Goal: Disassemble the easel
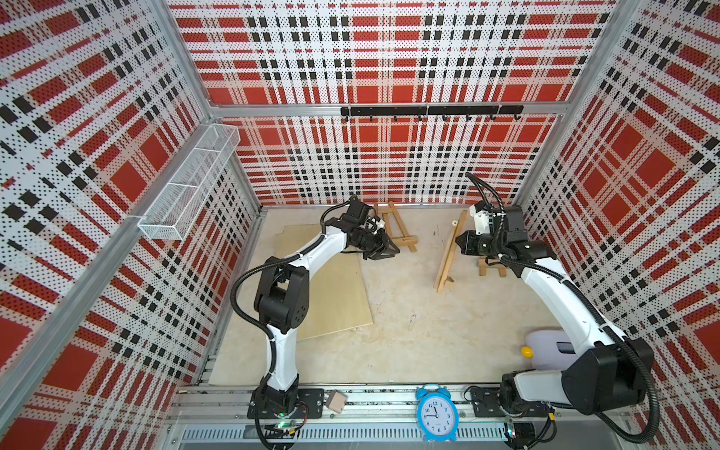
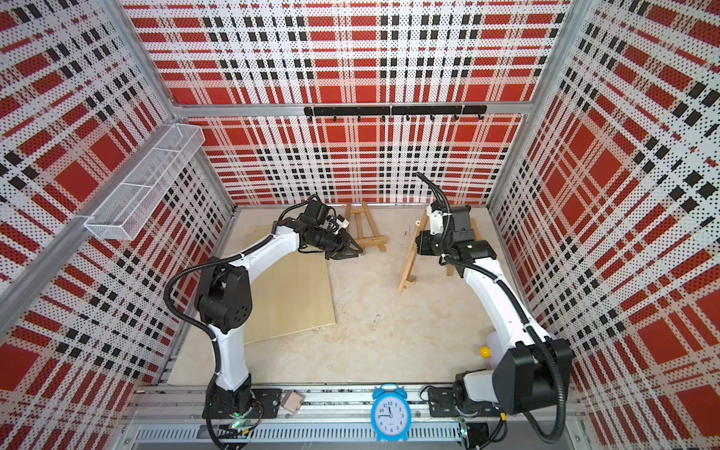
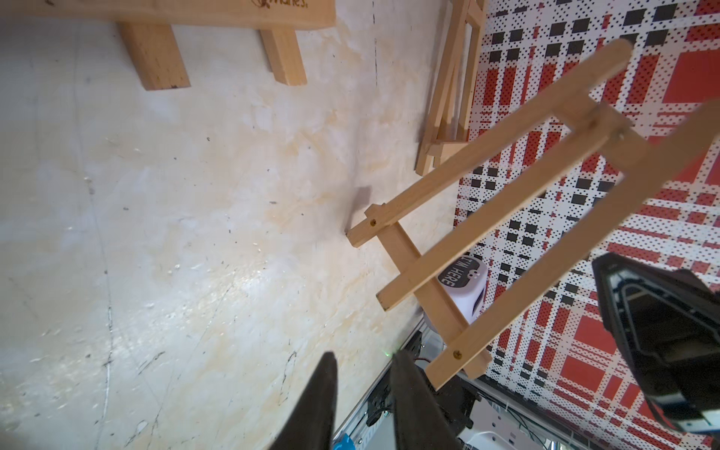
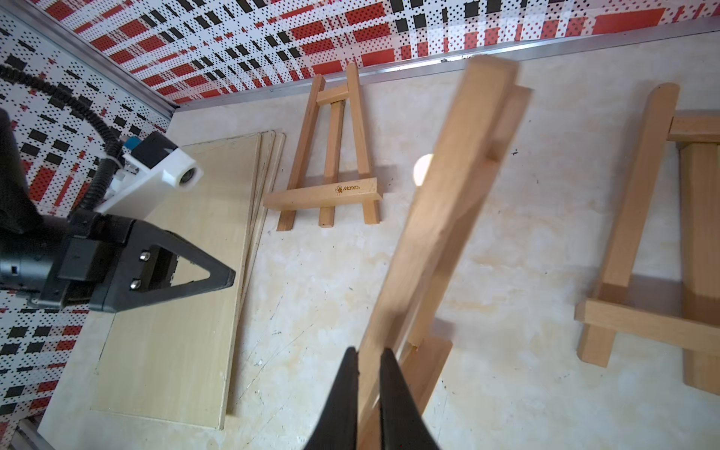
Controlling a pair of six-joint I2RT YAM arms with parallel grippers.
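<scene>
A wooden easel point(image 1: 447, 262) is held up over the table, seen nearly edge-on from above, with its legs and crossbar facing the left wrist view point(image 3: 487, 210). My right gripper is shut on one of its wooden bars. To the left, my left gripper point(image 1: 392, 253) stands apart from that easel; its fingers point(image 3: 318, 397) are parted, with nothing between them. A second easel point(image 4: 336, 142) lies on the table at the back, partly behind the left arm in the top views. A third easel point(image 4: 637, 217) lies at the right, mostly covered by the right arm from above.
Thin wooden boards point(image 1: 330, 292) lie stacked on the left of the table. A lilac container point(image 1: 551, 346) and a yellow ball point(image 1: 526, 351) are at the front right. The front middle of the table is clear.
</scene>
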